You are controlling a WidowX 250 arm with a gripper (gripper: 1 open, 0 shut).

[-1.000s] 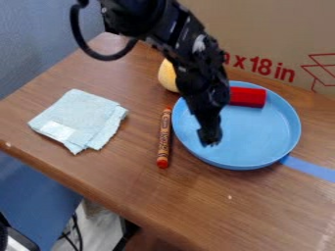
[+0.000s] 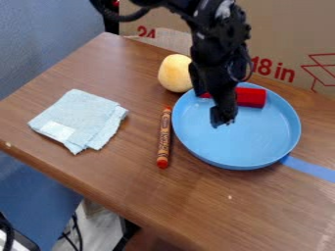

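My black gripper (image 2: 224, 112) hangs over the blue plate (image 2: 237, 144), its tips low over the upper left part. Whether it is open or shut is unclear. A red block (image 2: 260, 97) lies on the back of the plate, partly behind the gripper.
A yellow round object (image 2: 174, 73) sits behind the plate's left. An orange stick (image 2: 165, 137) lies left of the plate, and a folded pale cloth (image 2: 78, 121) farther left. A cardboard box (image 2: 295, 39) stands at the back; the front table is clear.
The gripper and arm have moved back and to the right over the plate, rising slightly. The objects on the table look unmoved.
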